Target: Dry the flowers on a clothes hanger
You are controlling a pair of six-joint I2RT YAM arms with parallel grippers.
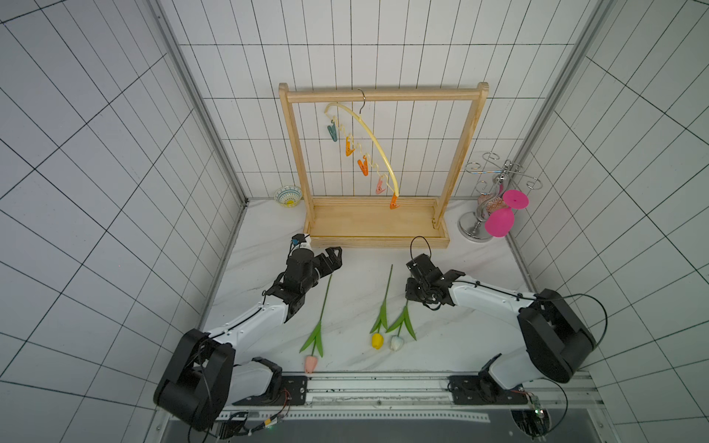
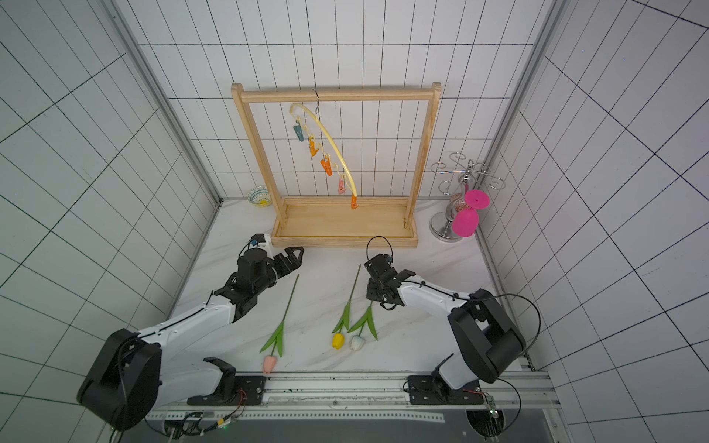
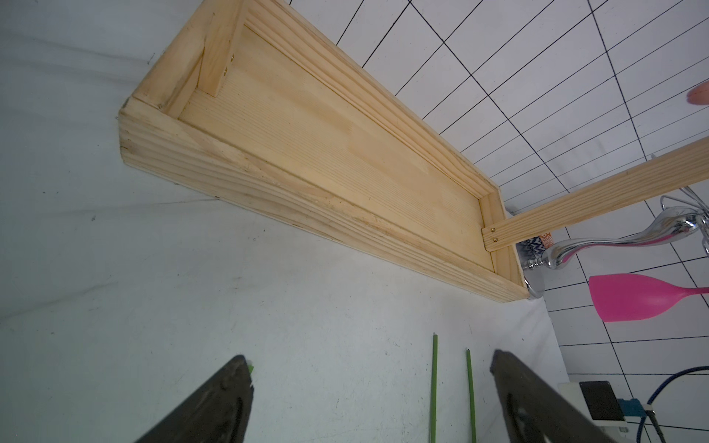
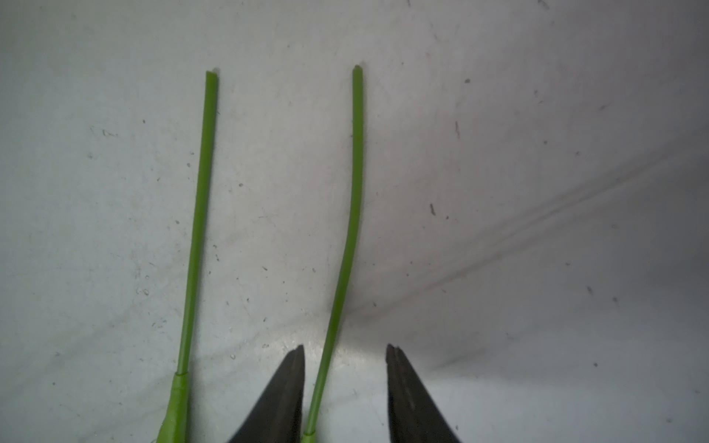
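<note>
Three artificial tulips lie on the white table: pink (image 1: 311,363) at left, yellow (image 1: 377,341) in the middle and pale blue-white (image 1: 396,342) beside it. Above the white one's stem (image 4: 350,236) is my right gripper, its fingers parted on either side of the stem without visibly touching it. My left gripper stands open and empty near the pink tulip's stem end, in front of the wooden rack (image 1: 384,96). From the rack's bar hangs a yellow hanger (image 1: 377,144), tilted, carrying several coloured clothespins (image 1: 363,166); no flower hangs there.
A metal stand with pink utensils (image 1: 500,220) is at the back right, and a small patterned bowl (image 1: 288,195) at the back left. The rack's wooden base (image 3: 332,206) borders the work area. Bare table lies between the pink and yellow tulips.
</note>
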